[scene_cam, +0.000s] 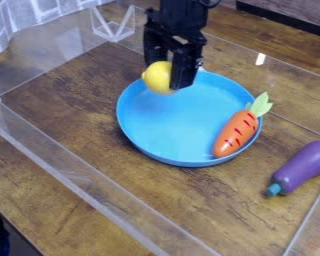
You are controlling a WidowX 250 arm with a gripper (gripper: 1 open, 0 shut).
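Observation:
The black gripper (170,65) hangs over the back left part of a blue plate (176,128), with a round yellow object (157,78) at its fingers, partly covered by them. I cannot tell whether the fingers grip it or whether it touches the plate. An orange toy carrot (236,130) with a light green top lies on the right side of the plate.
A purple toy eggplant (303,166) lies on the wooden table (190,210) to the right of the plate. Clear plastic edging runs along the left. The table is bare left of and in front of the plate.

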